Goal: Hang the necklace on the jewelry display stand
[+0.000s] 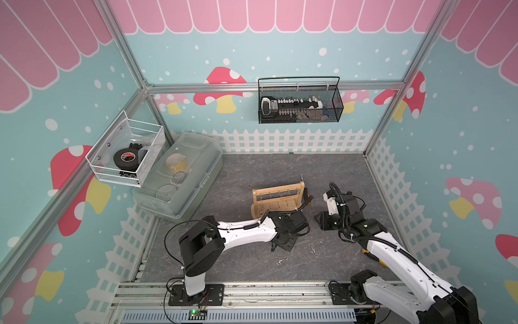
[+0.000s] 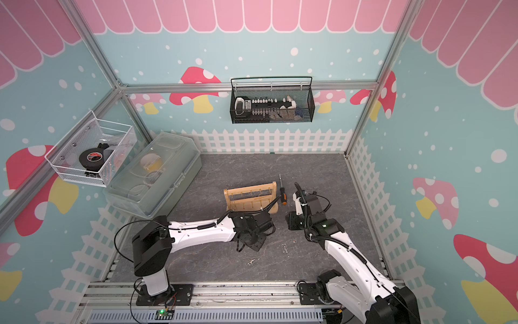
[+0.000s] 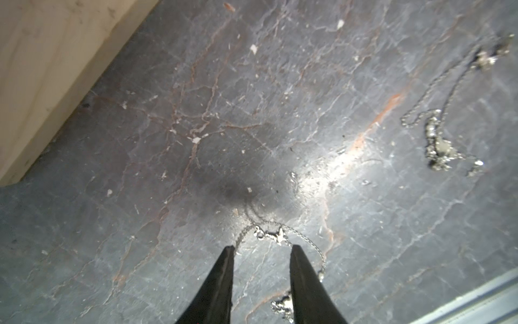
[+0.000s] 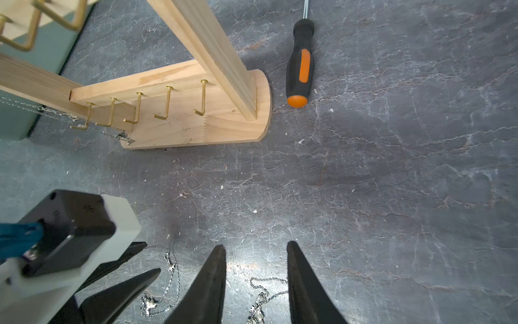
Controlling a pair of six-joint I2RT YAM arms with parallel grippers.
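The wooden display stand (image 4: pixel 253 97) with gold hooks stands mid-table, a chain at its left end. In the left wrist view one silver necklace (image 3: pixel 280 235) lies on the table below my left gripper, which stands open above it; another necklace (image 3: pixel 447 118) lies farther right. My right gripper is open, over the table right of the stand, with nothing visible between its fingers. Two necklaces also show near the bottom of the right wrist view, beside the left gripper.
A screwdriver (image 4: pixel 299 70) lies right of the stand. A translucent storage box (image 1: pixel 178 178) fills the back left, under a white wire basket (image 1: pixel 126 151). A black basket (image 1: pixel 300 102) hangs on the back wall. The back right table is clear.
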